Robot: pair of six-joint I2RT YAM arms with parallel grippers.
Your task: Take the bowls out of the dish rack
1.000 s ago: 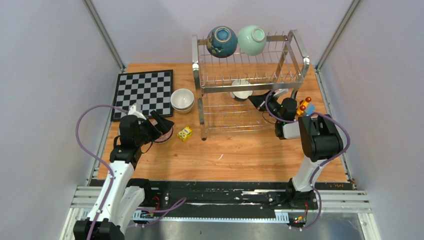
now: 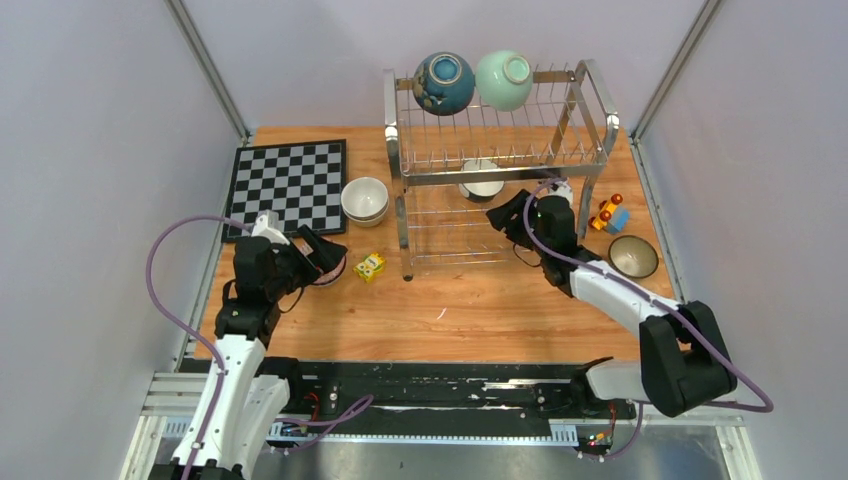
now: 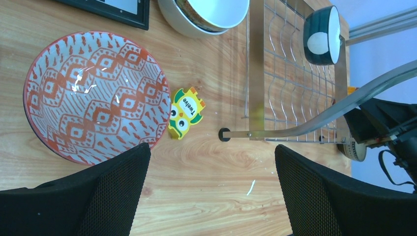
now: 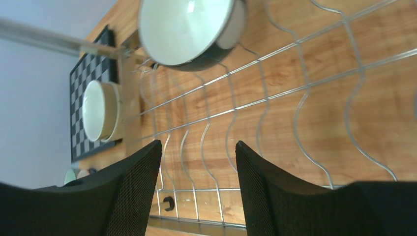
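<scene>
A metal dish rack [image 2: 394,150] holds an upturned blue bowl [image 2: 443,85] and mint bowl [image 2: 505,80] on top, and a white-and-dark bowl [image 2: 482,187] [image 4: 189,29] on the lower shelf. My right gripper [image 2: 508,215] is open at the rack's right side, below and apart from that lower bowl. My left gripper [image 2: 317,250] hangs open over the left table, near a red-patterned bowl [image 3: 96,93].
Stacked white bowls [image 2: 365,196] and a chessboard [image 2: 285,185] are left of the rack. A yellow owl toy [image 2: 369,266] lies nearby, a colourful toy [image 2: 610,215] and brown bowl [image 2: 632,256] at right. The front table is largely clear.
The right arm's elbow has swung right and frontward, with its wrist and gripper shifting slightly toward the front. The left arm and the bowls look unchanged.
</scene>
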